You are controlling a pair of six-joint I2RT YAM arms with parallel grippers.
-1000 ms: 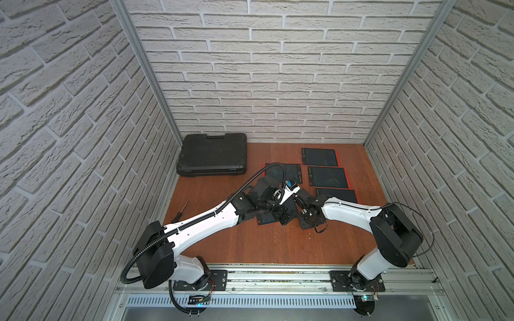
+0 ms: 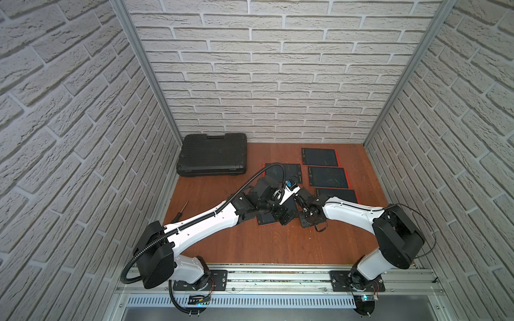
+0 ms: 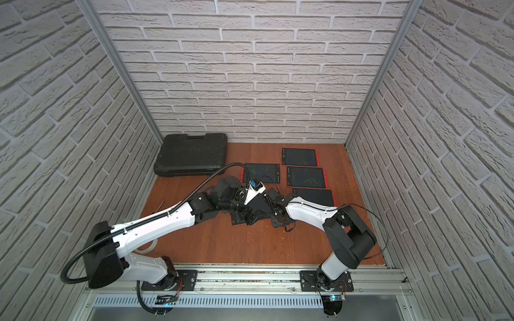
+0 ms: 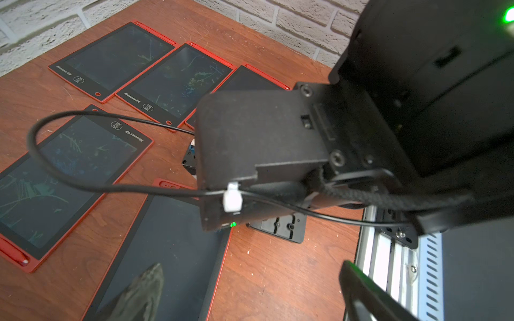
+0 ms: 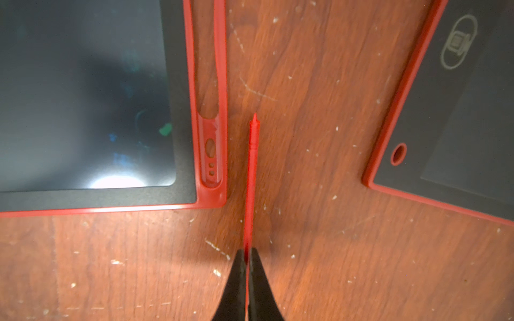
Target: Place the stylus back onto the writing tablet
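In the right wrist view a red stylus [image 5: 251, 176] lies lengthwise on the wood between two red-framed writing tablets, just beside the empty stylus slot [image 5: 208, 149] of the left-hand tablet [image 5: 85, 107]. My right gripper is shut over the stylus's near part; whether it grips it is unclear. My left gripper is open above a tablet [image 4: 166, 251], its blurred fingers apart, with the right wrist housing [image 4: 257, 139] filling much of that view.
More tablets [image 2: 326, 176] lie at the back right and middle. A black case [image 2: 212, 152] sits at the back left. A screwdriver-like tool [image 2: 176, 216] lies at the left edge. The two arms are close together mid-table; the front of the table is clear.
The right arm has shifted very slightly since a second ago in the top left view. The left arm looks unchanged.
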